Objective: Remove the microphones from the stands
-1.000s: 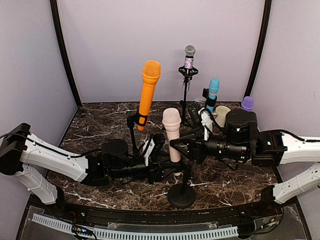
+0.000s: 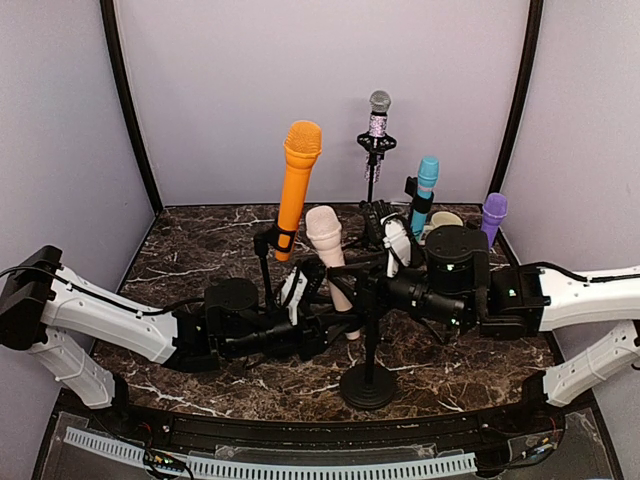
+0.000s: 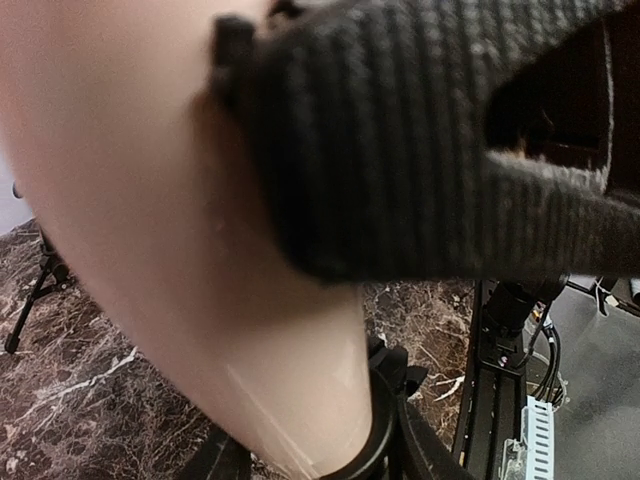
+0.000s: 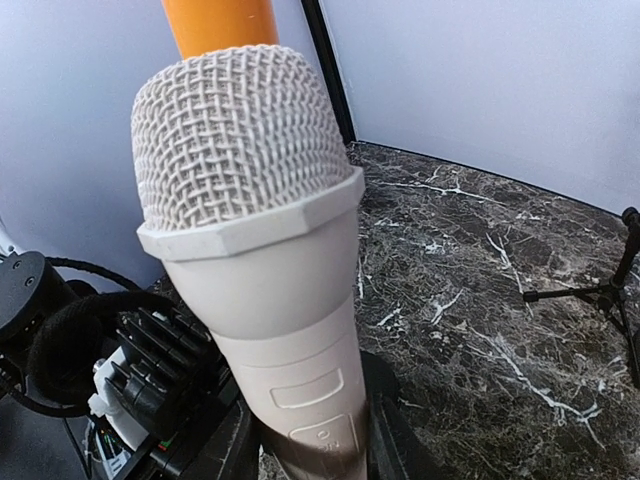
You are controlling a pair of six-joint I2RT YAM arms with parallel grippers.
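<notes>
The pale pink microphone (image 2: 325, 235) tilts with its head to the left, in the middle above the round stand base (image 2: 368, 386). My left gripper (image 2: 325, 318) is shut on its lower part; in the left wrist view the handle (image 3: 190, 260) fills much of the picture beside a ribbed finger (image 3: 370, 150). My right gripper (image 2: 350, 280) is around the microphone higher up. In the right wrist view the white mesh head (image 4: 240, 135) rises above that gripper, whose opening between the fingers is mostly hidden by the microphone.
An orange microphone (image 2: 295, 185) on a stand is behind on the left. A silver-headed microphone (image 2: 378, 120), a blue one (image 2: 425, 182), a purple one (image 2: 493, 212) and a cup (image 2: 448, 218) stand at the back right. Bare marble (image 2: 190, 245) is at the left back.
The microphone's head has swung left from near upright. My right gripper has moved slightly left, and the stand's base has shifted a little to the right.
</notes>
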